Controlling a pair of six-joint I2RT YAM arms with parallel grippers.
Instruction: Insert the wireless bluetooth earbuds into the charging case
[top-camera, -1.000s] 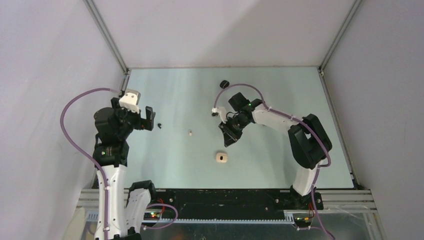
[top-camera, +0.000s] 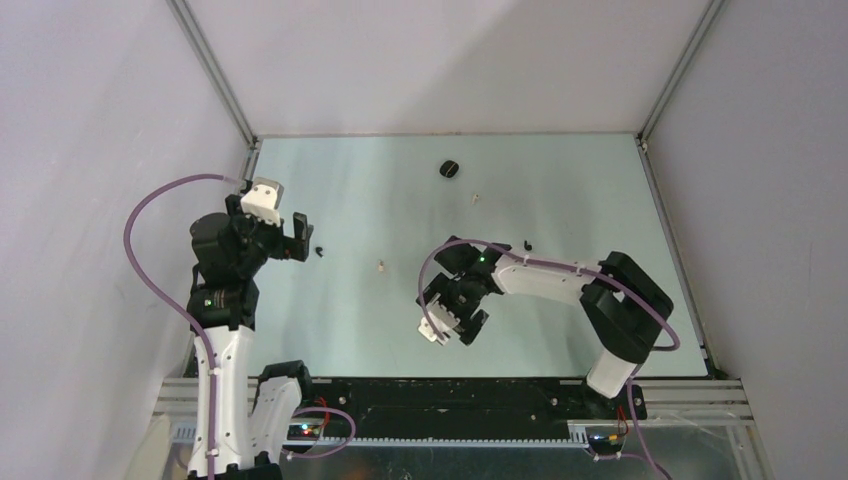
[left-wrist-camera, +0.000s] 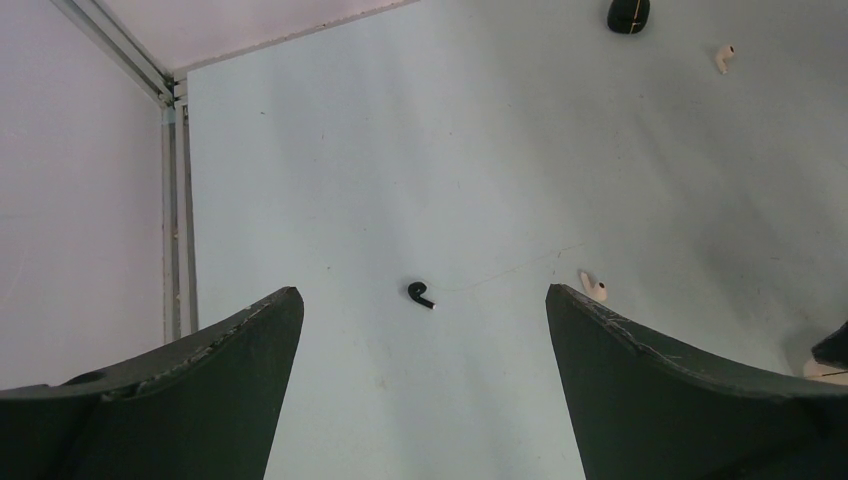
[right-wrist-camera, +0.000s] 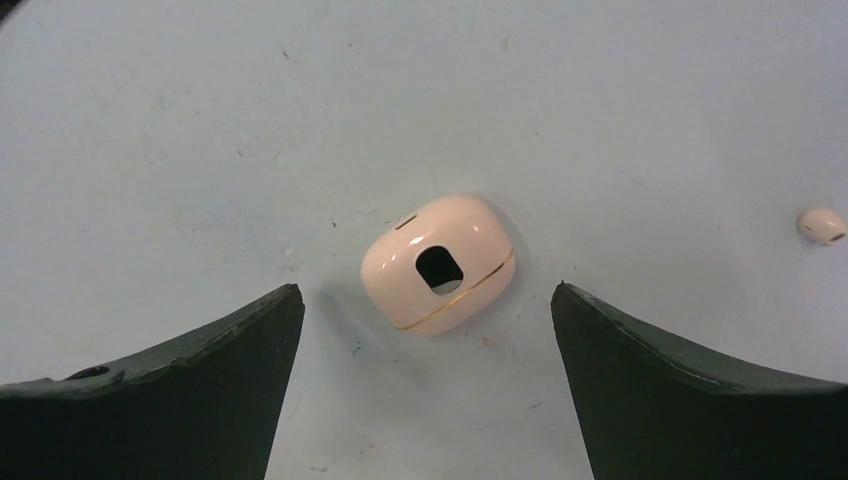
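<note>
A pale pink charging case (right-wrist-camera: 440, 265) lies between the open fingers of my right gripper, low over the table; from the top, that gripper (top-camera: 452, 312) covers it. My left gripper hangs open at the left side, nothing in it. A pink earbud (left-wrist-camera: 595, 288) lies mid-table, another (left-wrist-camera: 724, 58) toward the back right. A black earbud (left-wrist-camera: 420, 295) lies on the left, another (top-camera: 528, 245) right of centre. A black case (top-camera: 449, 169) stands at the back.
The white table (top-camera: 340, 180) is mostly clear. Walls and metal rails enclose it at the back and sides.
My right gripper has moved toward the front of the table and down over the pink case, which it now hides in the top view. The left arm is still.
</note>
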